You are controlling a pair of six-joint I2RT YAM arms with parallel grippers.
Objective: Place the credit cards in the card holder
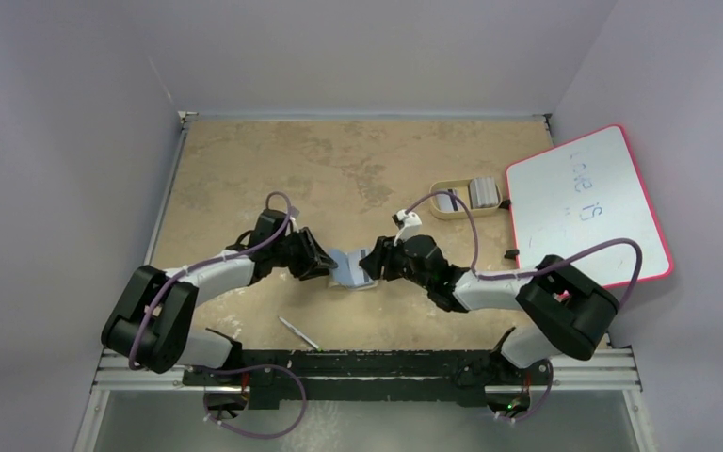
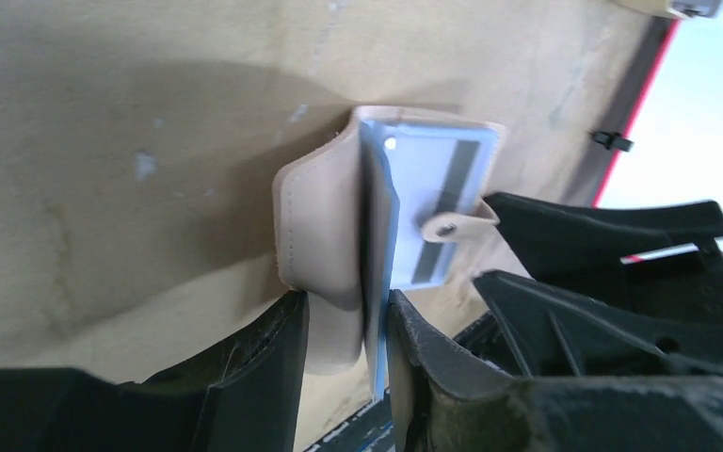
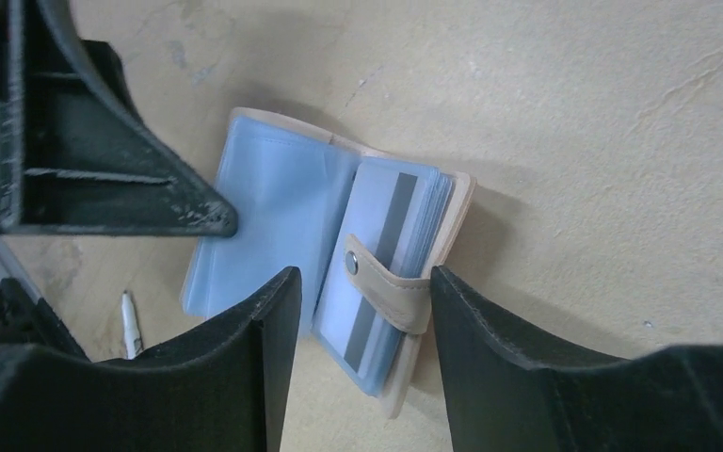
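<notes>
The card holder point(image 1: 346, 273) lies open between the grippers, beige outside, blue inside, with cards point(image 3: 378, 226) in its right half and a snap strap point(image 3: 381, 282) over them. My left gripper point(image 1: 325, 259) stands part open at the holder's blue flap point(image 3: 273, 198); in its wrist view the flap's edge is upright between the fingertips. My right gripper is part open, its fingers either side of the strap area, one fingertip at the strap's end.
A beige tray point(image 1: 442, 212) holding cards sits at the back right beside a whiteboard point(image 1: 588, 202). A pen point(image 1: 298, 332) lies near the front edge. The back left of the table is clear.
</notes>
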